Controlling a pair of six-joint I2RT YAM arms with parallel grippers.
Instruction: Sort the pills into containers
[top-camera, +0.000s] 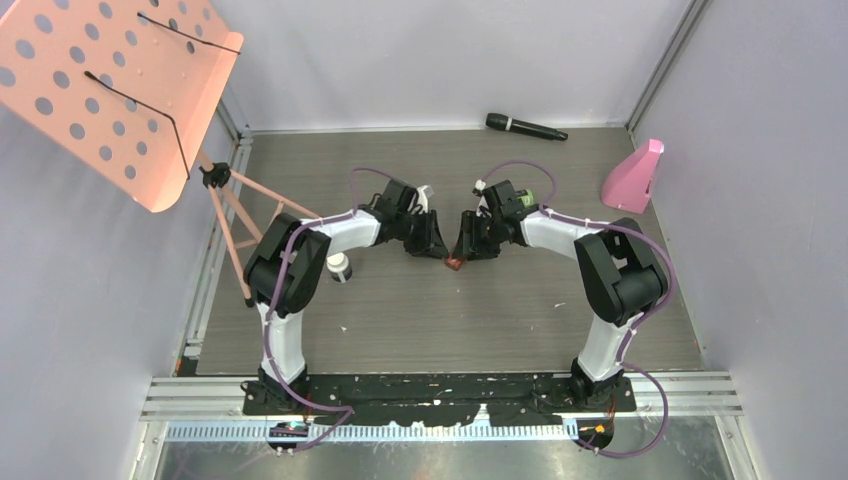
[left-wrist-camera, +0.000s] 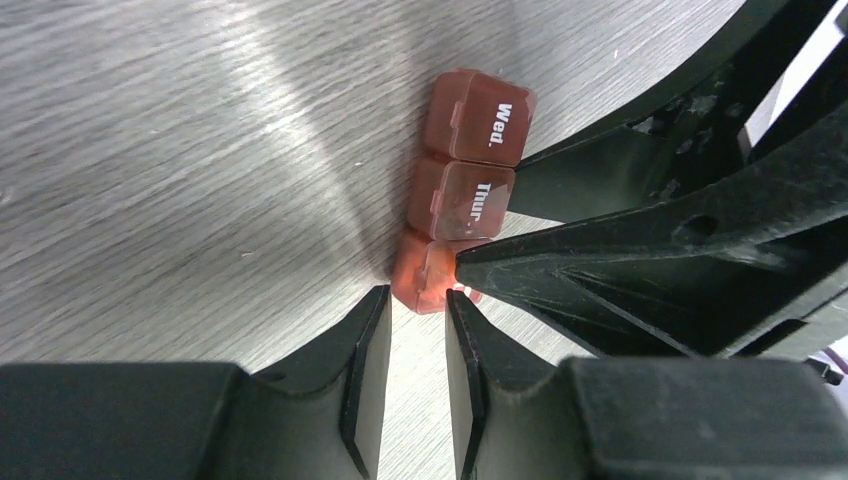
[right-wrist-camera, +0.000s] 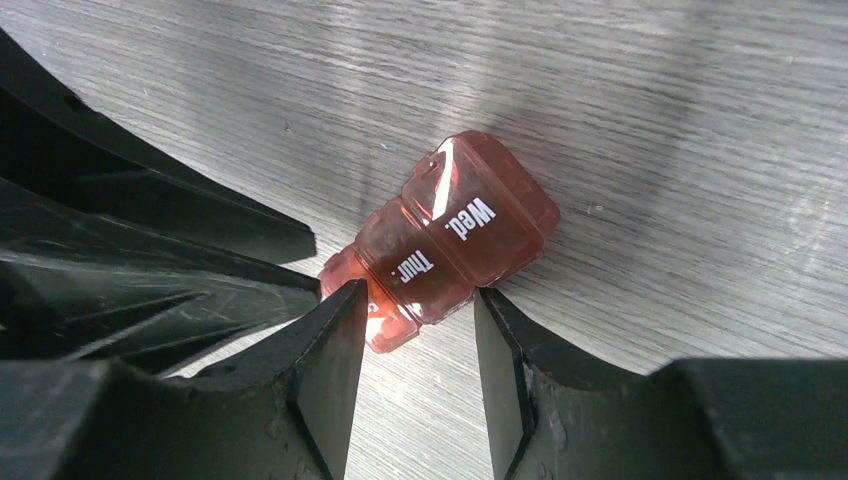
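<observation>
A translucent red pill organizer (top-camera: 454, 264) lies on the table between the two grippers, with "Wed" and "Thur" lids readable and a brighter orange end compartment (left-wrist-camera: 422, 280). My right gripper is shut on the organizer, its fingers on either side. My left gripper is partly open, a narrow gap between its fingertips, close to the orange end compartment. In the right wrist view, the left fingers (right-wrist-camera: 290, 285) reach that same end; whether they touch it, I cannot tell. A white bottle (top-camera: 339, 266) stands near the left arm.
A green container (top-camera: 525, 198) sits partly hidden behind the right gripper. A microphone (top-camera: 526, 127) lies at the back, and a pink object (top-camera: 633, 177) stands at the right. The salmon stand (top-camera: 240, 190) occupies the left. The table's front middle is clear.
</observation>
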